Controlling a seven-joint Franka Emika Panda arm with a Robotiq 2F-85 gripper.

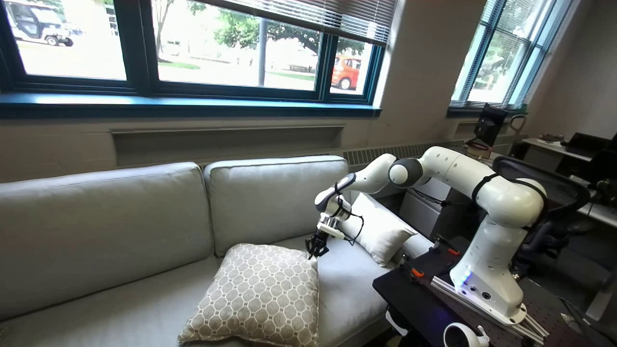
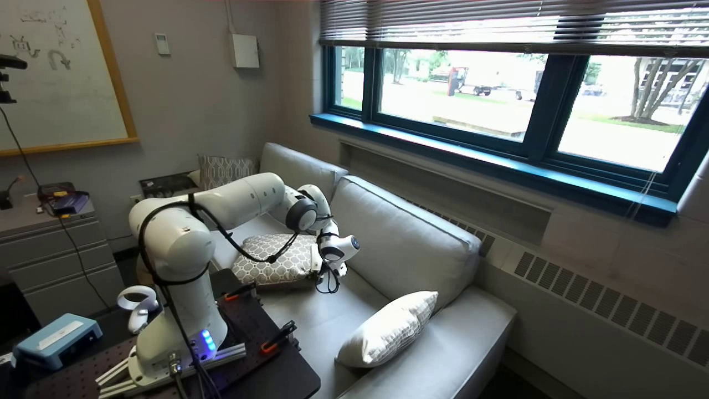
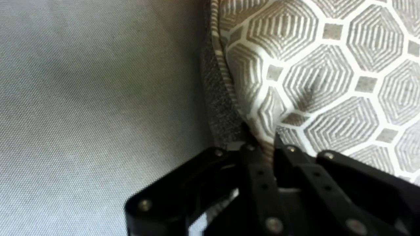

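Note:
A beige pillow with a white honeycomb pattern lies on the seat of the grey sofa. My gripper is at the pillow's back right corner, pointing down. In the wrist view, the black fingers are shut on the striped edge of the patterned pillow, with the fabric pinched between them. From the other side, the arm partly covers the same pillow, which still rests on the seat.
A white pillow leans at the sofa's right armrest, close to the arm. Backrest cushions stand behind the gripper. The seat to the left of the patterned pillow is bare. A black table carries the robot's base.

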